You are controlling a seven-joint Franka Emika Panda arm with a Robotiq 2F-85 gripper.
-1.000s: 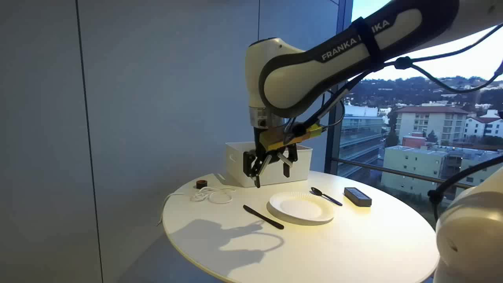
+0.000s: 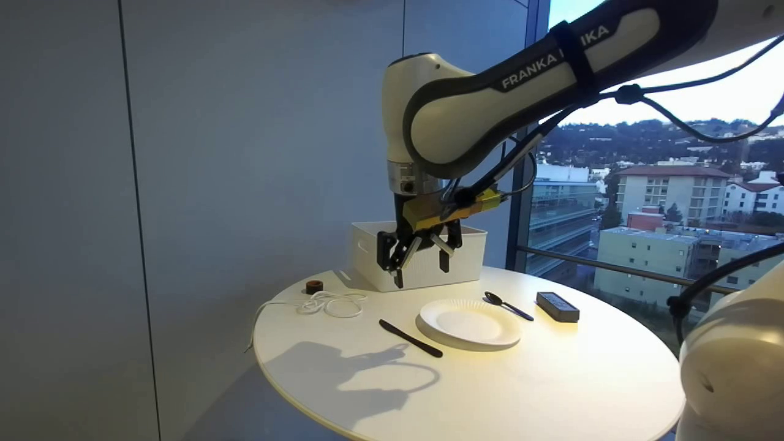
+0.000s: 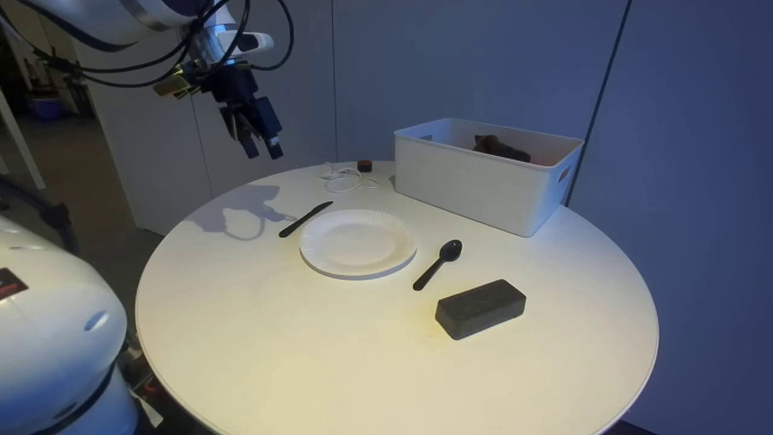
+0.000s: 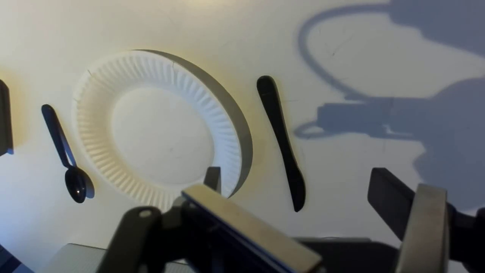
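My gripper (image 2: 422,273) hangs well above the table, its fingers spread wide and nothing between them. In the wrist view a black plastic knife (image 4: 282,141) lies on the table below the space between the fingers. To its left is a white paper plate (image 4: 163,132), its lower edge partly hidden by one finger. A black spoon (image 3: 438,264) lies on the other side of the plate, apart from it. Beyond the spoon rests a dark grey block (image 3: 481,309).
A white bin (image 3: 464,188) with a dark brown object (image 3: 501,148) inside stands at the table's back. Near it lie a coiled white cable (image 2: 331,302) and a small dark roll (image 2: 313,286). The front of the round table (image 3: 311,348) is clear.
The gripper has risen very slightly and its shadow has shifted a little. It was open before as well. The objects on the table have not moved.
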